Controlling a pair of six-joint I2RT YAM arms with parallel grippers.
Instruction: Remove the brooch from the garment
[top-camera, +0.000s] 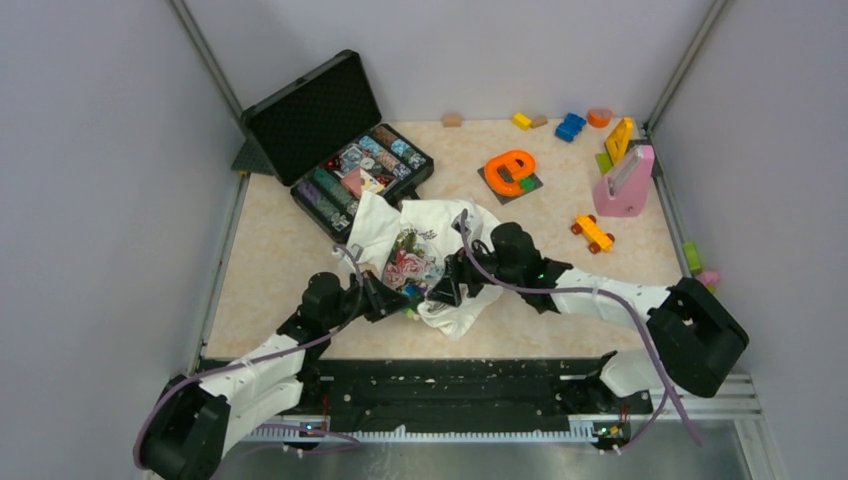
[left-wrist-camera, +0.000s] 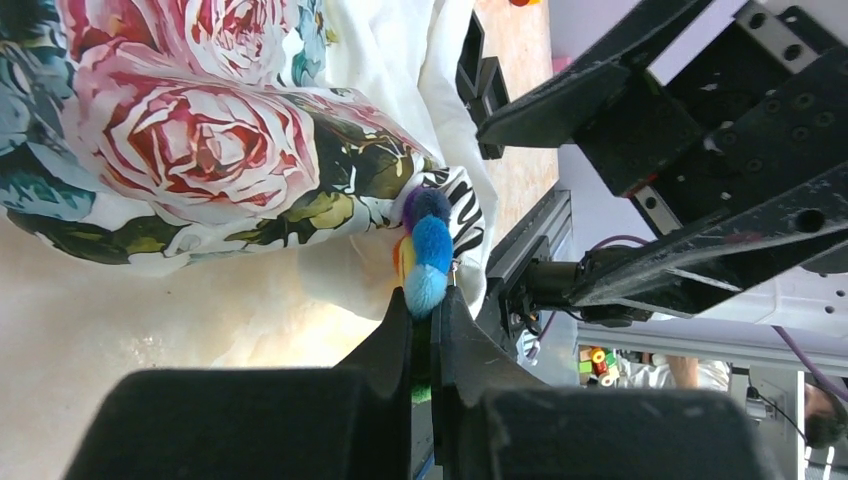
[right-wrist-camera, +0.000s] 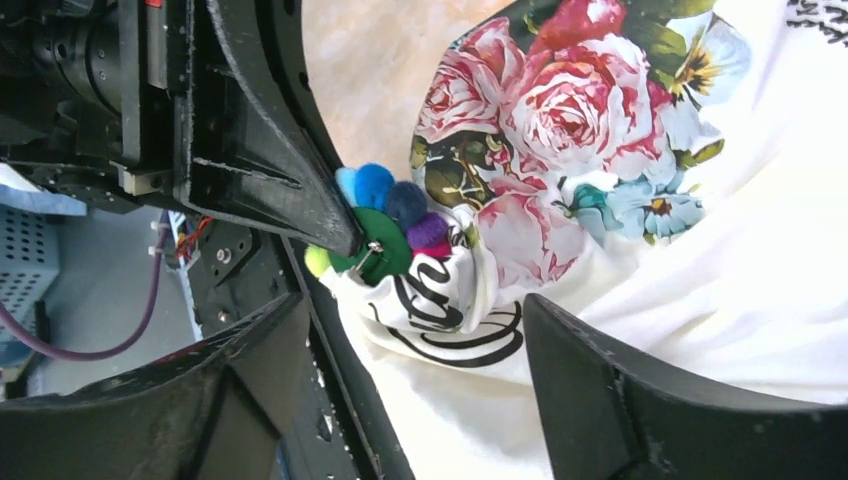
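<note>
The white garment (top-camera: 450, 225) with floral print (left-wrist-camera: 190, 150) lies crumpled mid-table. At its near edge is the brooch (right-wrist-camera: 405, 205) of coloured pom-poms on a green backing (right-wrist-camera: 385, 255), a metal pin across it. My left gripper (top-camera: 400, 300) is shut on the brooch, holding it at the bunched printed fabric. My right gripper (top-camera: 444, 294) is part open a little to the right, with the fabric and brooch visible beyond its separated fingers, none of it gripped.
An open black case (top-camera: 310, 120) of small packages stands back left. An orange track toy (top-camera: 510, 165), yellow car (top-camera: 590, 230) and pink toy (top-camera: 620, 195) sit to the right. The table's front edge is just below the garment.
</note>
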